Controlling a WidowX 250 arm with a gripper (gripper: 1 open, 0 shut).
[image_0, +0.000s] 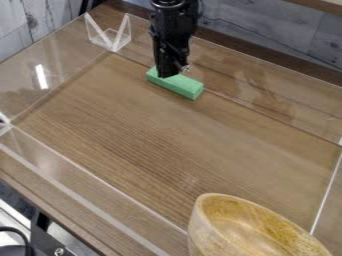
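A green block (178, 85) lies on the wooden table (147, 150) in the upper middle. My dark gripper (168, 62) hangs from the top of the view, just above and behind the block's left part. It overlaps the block's back edge in view, and its fingers are small and dark.
A large yellow bowl (254, 232) sits at the bottom right. A clear plastic object (110, 32) is at the upper left, and another pale piece is at the left edge. The middle and right of the table are otherwise clear.
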